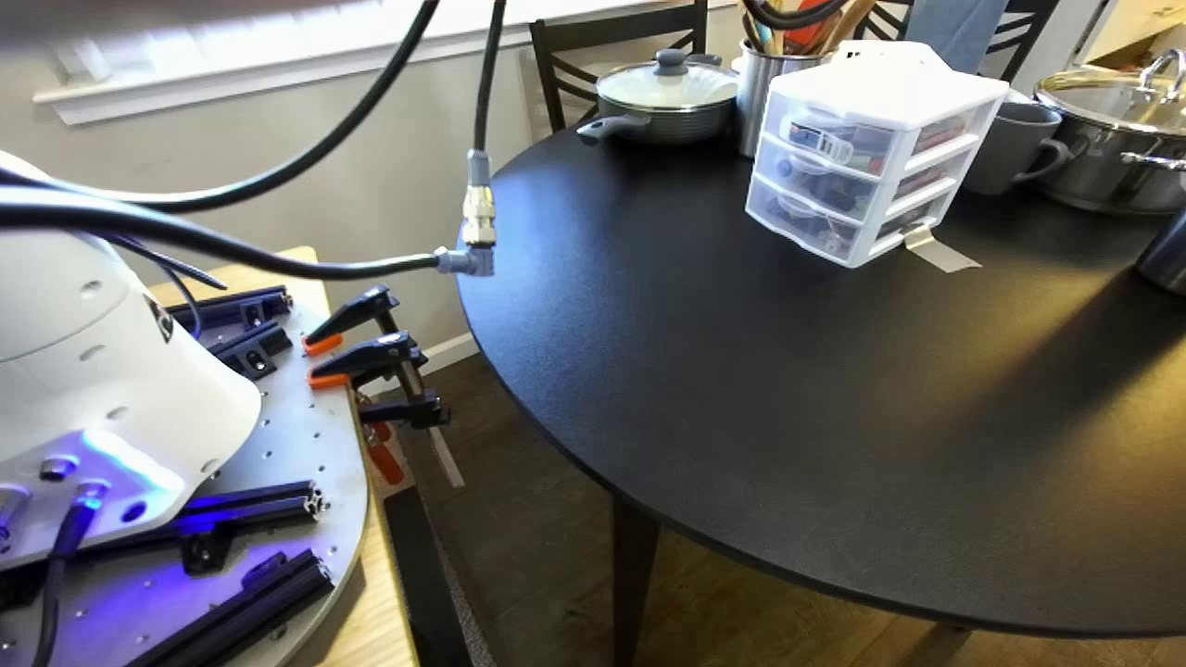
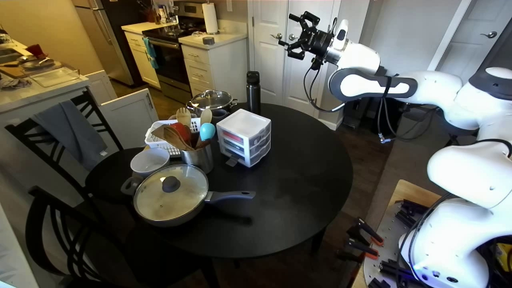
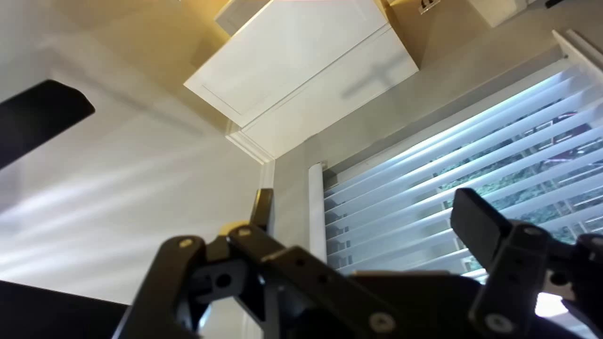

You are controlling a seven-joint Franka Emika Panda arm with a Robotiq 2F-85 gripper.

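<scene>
High above the black round table (image 2: 297, 192), beyond its far right side, my gripper (image 2: 289, 31) is held out on the raised white arm (image 2: 422, 86). It is open, its fingers well apart. The wrist view confirms a wide gap between the fingers of the gripper, with only wall, cabinet and window blinds behind. On the table a white drawer unit (image 2: 245, 137) with clear drawers stands upright. A lidded pan (image 2: 170, 192) and a steel holder of utensils (image 2: 197, 158) sit to its left in exterior view 2. Nothing touches the gripper.
Behind the drawer unit are a steel pot (image 1: 1112, 156), a grey mug (image 1: 1006, 144) and a dark bottle (image 2: 253, 93). A white basket (image 2: 163, 137) and a white bowl (image 2: 149, 161) sit by the utensils. The table's near half in exterior view 1 is bare.
</scene>
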